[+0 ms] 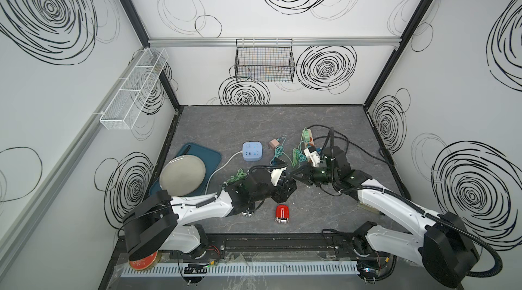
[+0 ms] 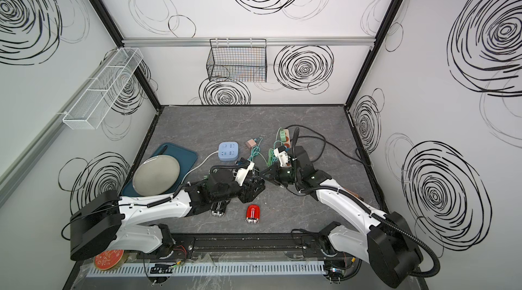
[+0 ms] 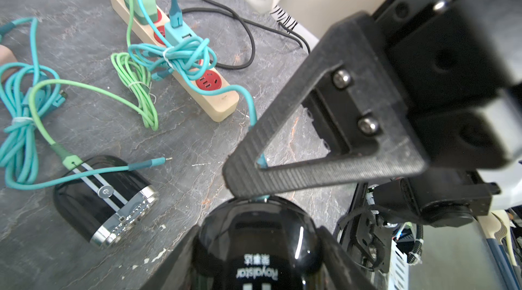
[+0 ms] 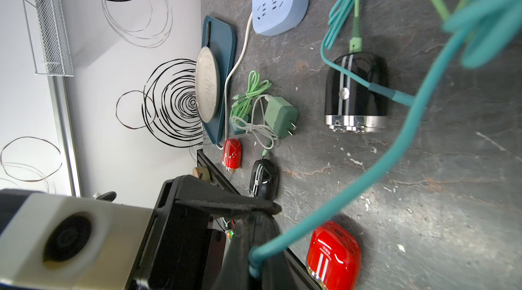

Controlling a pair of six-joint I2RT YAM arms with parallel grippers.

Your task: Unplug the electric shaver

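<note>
In the left wrist view, my left gripper is shut on a black electric shaver (image 3: pixel 255 230), one finger on each side. My right gripper is shut on a thin teal cable (image 4: pixel 348 181), which runs between its fingertips. That cable leads back to a teal adapter (image 3: pixel 179 33) on the beige power strip (image 3: pixel 220 106). A sliver of teal shows at the shaver's end, just below the right gripper's finger (image 3: pixel 304 178). Whether the plug sits in the shaver or apart from it, I cannot tell.
Another black shaver (image 4: pixel 356 91) lies beside a loose teal cable, and a red shaver (image 4: pixel 334 254) is near the front. A small black shaver (image 4: pixel 264 178), a small red one (image 4: pixel 232 154) and a green adapter (image 4: pixel 281 116) lie leftward. The blue socket block (image 1: pixel 252 151) stands behind.
</note>
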